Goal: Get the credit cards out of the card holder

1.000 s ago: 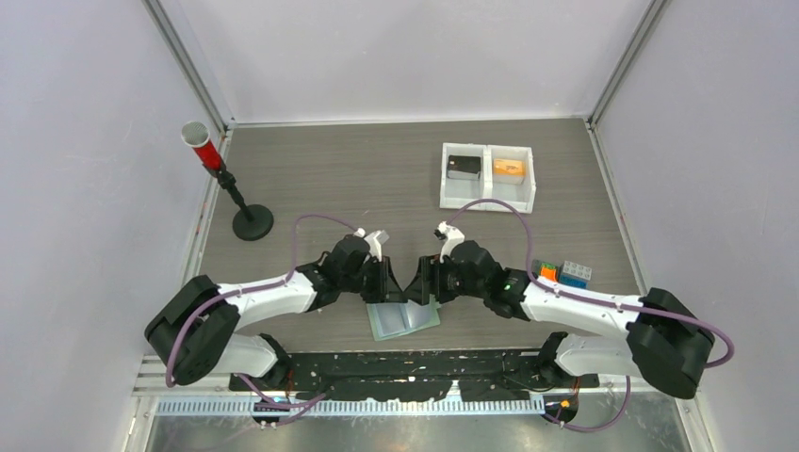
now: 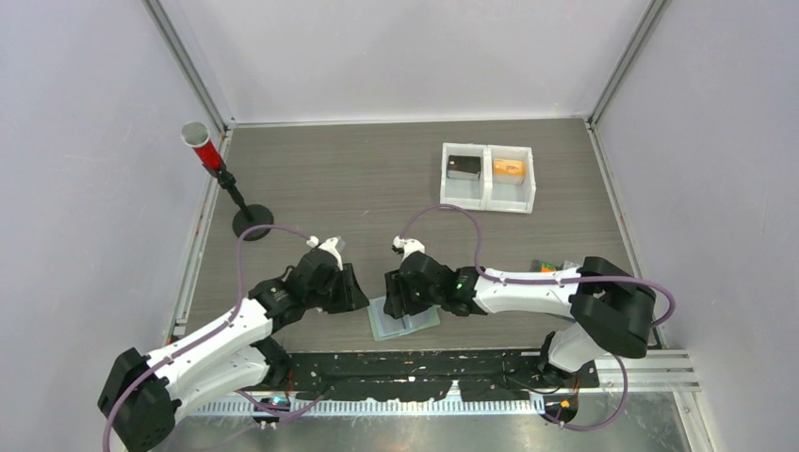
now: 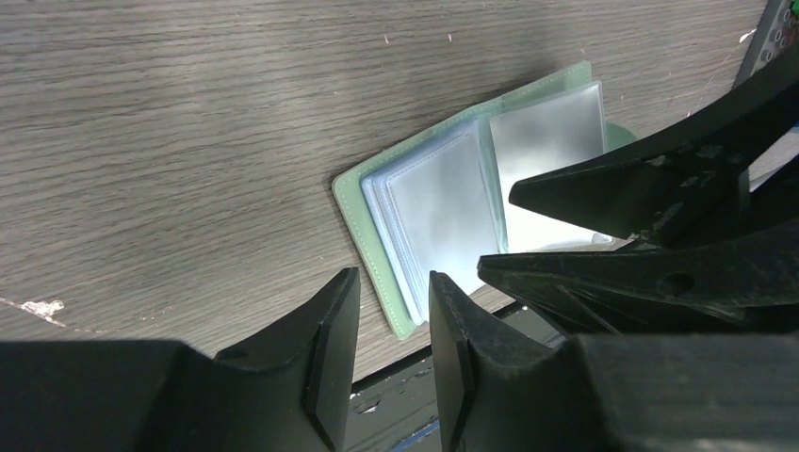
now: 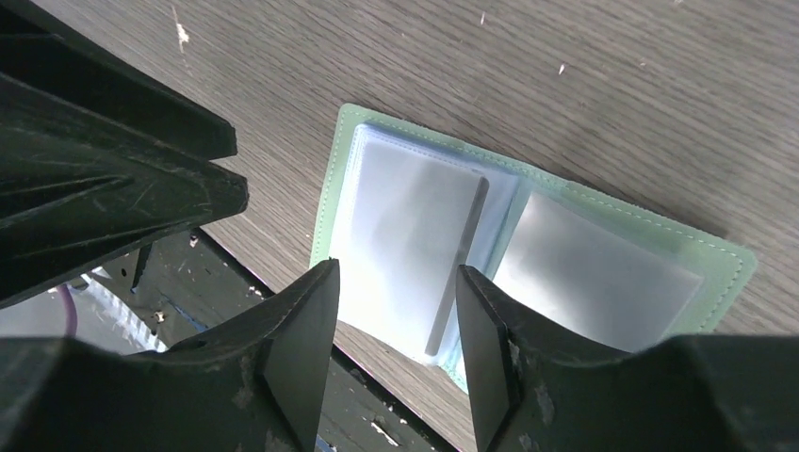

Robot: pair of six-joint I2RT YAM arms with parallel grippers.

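Opened flat on the table, the pale green card holder (image 2: 423,322) lies near the front edge, with whitish clear pockets. In the right wrist view, the edge of a grey card shows from behind the whitish front of its left pocket. My right gripper is part open above that pocket, with no object visibly held between its fingers. My left gripper stands open just left of the holder, its gap empty. Part of the holder is covered by the right gripper in the top view.
A white two-part box (image 2: 488,201) holding a black item and an orange item stands at the back right. A black stand (image 2: 252,221) with a red cup is at the left. Building blocks sit partly hidden behind the right arm.
My left gripper has drawn back to the left, away from the right one. The right gripper has moved left and forward over the card holder, which has stayed in place.
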